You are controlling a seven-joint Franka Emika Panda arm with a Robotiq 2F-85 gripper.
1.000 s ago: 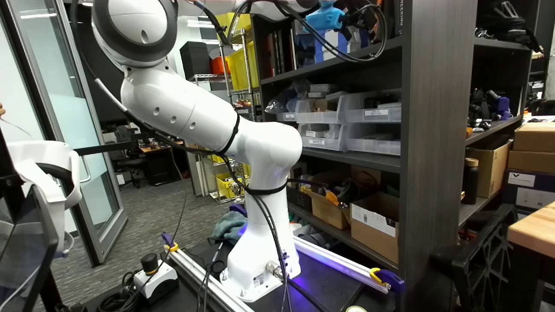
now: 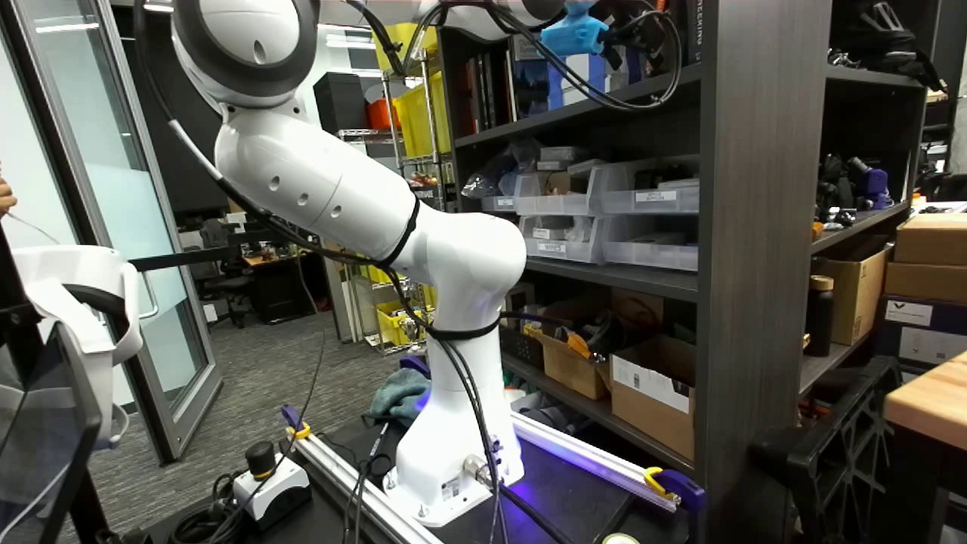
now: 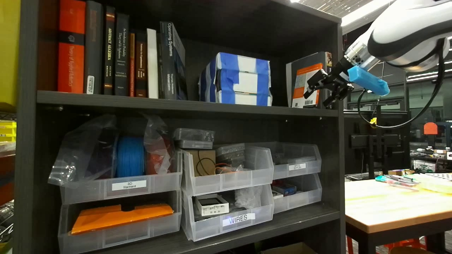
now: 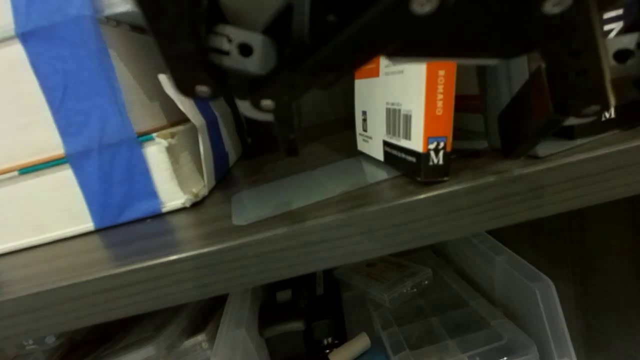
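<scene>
My gripper [image 3: 316,98] is open at the right end of the top shelf. Its black fingers show apart in the wrist view, where an orange, white and black book [image 4: 403,120] appears between them. It is unclear whether either finger touches the book; the one on the left stands clearly apart from it in that view. From exterior view 2, the same book [image 3: 301,84] leans near the shelf's right wall, partly behind the gripper. In exterior view 1 the gripper [image 2: 637,36] is small and dark against the shelf, and its fingers are hard to make out.
Boxes with blue and white stripes [image 3: 243,80] stand left of the book, with bare shelf between. Farther left is a row of upright books [image 3: 121,59]. Clear plastic bins [image 3: 231,182] fill the shelf below. The shelf's front edge [image 4: 252,252] runs beneath the gripper.
In exterior view 1 the upper arm and the gripper have shifted slightly to the right. The shelf and its bins have stayed in place.
</scene>
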